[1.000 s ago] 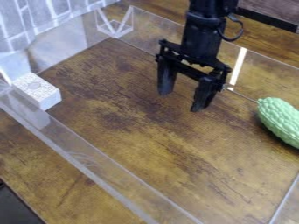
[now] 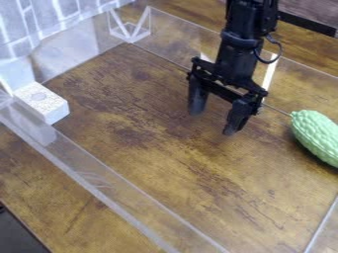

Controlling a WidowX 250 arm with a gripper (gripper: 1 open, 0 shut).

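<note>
The black gripper [image 2: 215,105] hangs low over the wooden floor [image 2: 145,168] of a clear-walled box, right of centre, with its two fingers spread apart and nothing seen between them. To its right lies a green bumpy oblong object [image 2: 314,135], apart from the gripper. A white speckled block [image 2: 42,104] sits at the far left by the clear wall.
Clear plastic walls border the work area on all sides in view. A pale strip [image 2: 264,71] shows at the back behind the arm. The middle and front of the floor are clear. A draped cloth [image 2: 46,25] is at the upper left.
The gripper has shifted slightly to the right and down compared with a second ago. The green object and white block have not visibly moved.
</note>
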